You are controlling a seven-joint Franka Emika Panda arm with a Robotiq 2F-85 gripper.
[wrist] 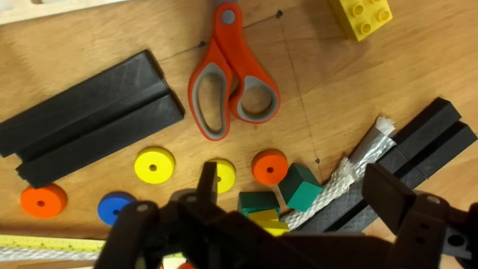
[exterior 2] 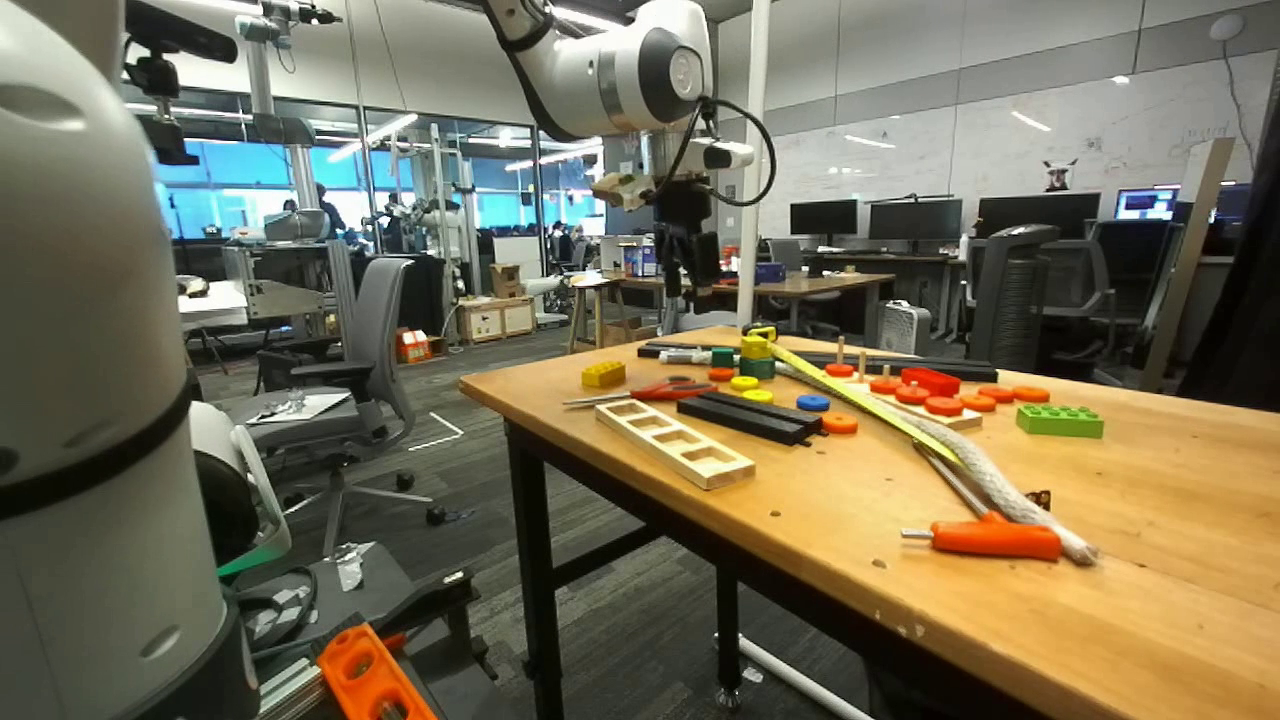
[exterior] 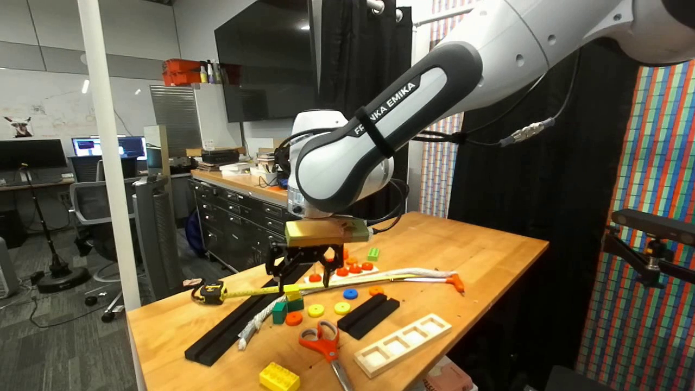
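Observation:
My gripper (exterior: 304,287) hangs open above the table, its fingers wide apart with nothing held. In the wrist view, below and between the fingers, lie green blocks (wrist: 301,188) with yellow pieces (wrist: 269,220) against one of them. An orange ring (wrist: 269,167) sits beside the green blocks, and a yellow ring (wrist: 225,176) is partly hidden by the left finger. Another yellow ring (wrist: 154,165) and a blue ring (wrist: 112,207) lie farther left. Orange-handled scissors (wrist: 233,76) rest flat, apart from the gripper. A yellow toy brick (wrist: 362,17) is at the top right.
A white rope (exterior: 260,315) and an extended tape measure (exterior: 251,292) cross the table near long black rails (exterior: 218,333). A short black rail (exterior: 368,316) and a wooden compartment tray (exterior: 404,344) stand nearer the edge. Red rings (exterior: 342,271) cluster behind. The table's right side holds an orange-handled tool and one end of the white rope.

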